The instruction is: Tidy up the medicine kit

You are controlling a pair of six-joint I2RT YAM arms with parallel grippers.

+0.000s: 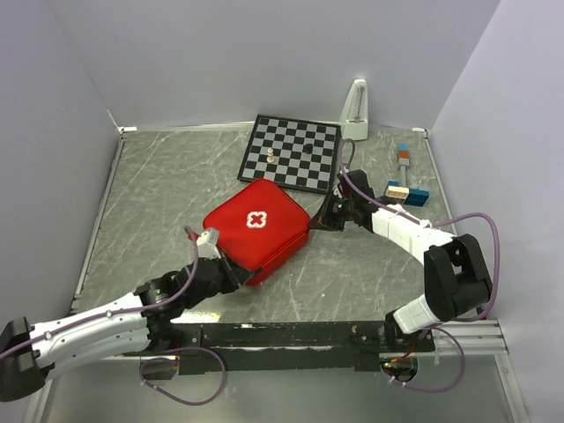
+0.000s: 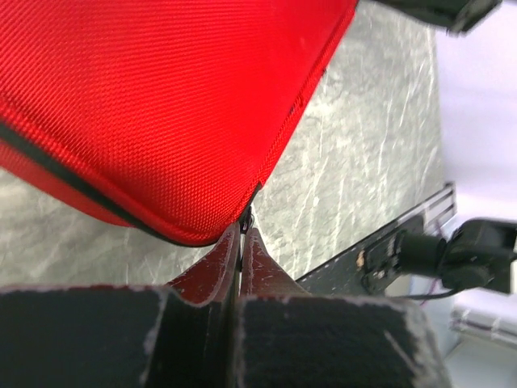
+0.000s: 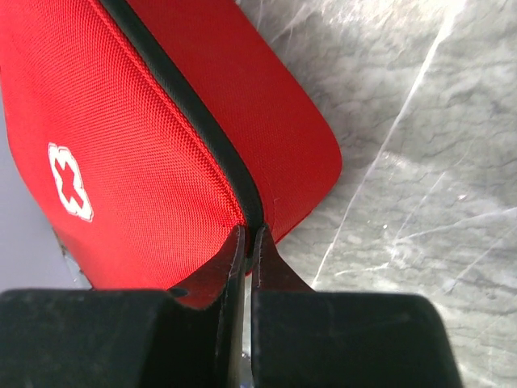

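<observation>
The closed red medicine kit, marked with a white cross emblem, lies at an angle on the table. My left gripper is at its near corner. In the left wrist view a small dark zipper pull shows at the tips of its shut fingers, at the end of the black zipper band. My right gripper is at the kit's right corner. In the right wrist view its fingers pinch the kit's black zipper edge. The kit's contents are hidden.
A chessboard with a small pale piece lies just behind the kit. A white metronome stands at the back, and blue blocks sit at the right. Bare table stretches out on the left.
</observation>
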